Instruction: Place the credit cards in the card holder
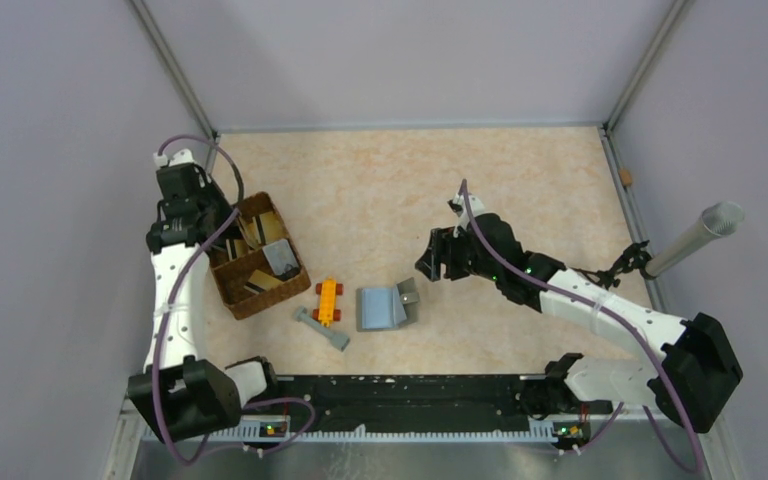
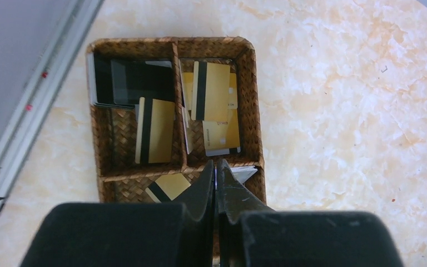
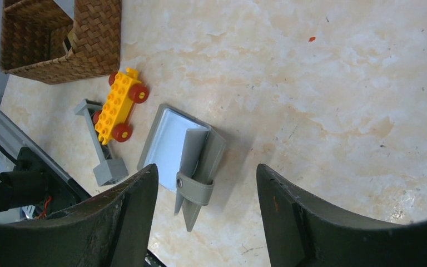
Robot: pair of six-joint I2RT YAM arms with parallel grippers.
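Observation:
Gold and dark cards lie in a divided woven basket (image 2: 258,105). A gold card (image 2: 211,92) rests in the upper right compartment. Beside it a thin card (image 2: 187,133) leans on edge against the divider, outside my fingers. My left gripper hangs over the basket, shut, with nothing seen between its fingertips. The grey card holder (image 3: 215,158) lies unfolded on the table, its inner face pale and its strap standing up. Facing it, my right gripper is open and empty, apart from the holder.
A yellow toy car (image 1: 328,301) with red wheels and a grey tool-like piece (image 1: 322,329) lie between basket and holder. The table's middle and back are clear. Frame rails (image 1: 170,60) run close by the basket's left side.

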